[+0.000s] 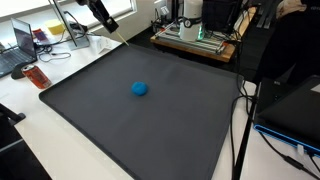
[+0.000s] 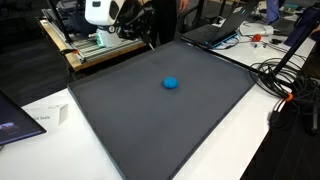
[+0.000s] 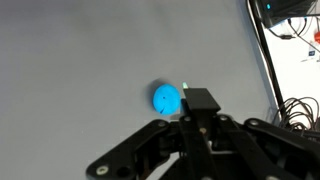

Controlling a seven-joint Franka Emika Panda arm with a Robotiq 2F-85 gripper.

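Note:
A small round blue object [image 1: 140,88] lies on the dark grey table mat [image 1: 150,125], towards its back half. In the wrist view the blue object [image 3: 167,99] shows just left of my gripper, below it and apart from it. The gripper is shut on a thin tan stick [image 1: 120,37], which slants downward from the fingers over the back edge of the mat. Only the stick's pale green tip [image 3: 185,86] shows in the wrist view; the rest is hidden behind the fingers.
A red can [image 1: 36,76] stands by the mat's back left corner. Cables [image 2: 292,88] lie beside the mat, and a wooden tray [image 1: 197,42] stands behind it. Apart from the blue object, the mat is clear.

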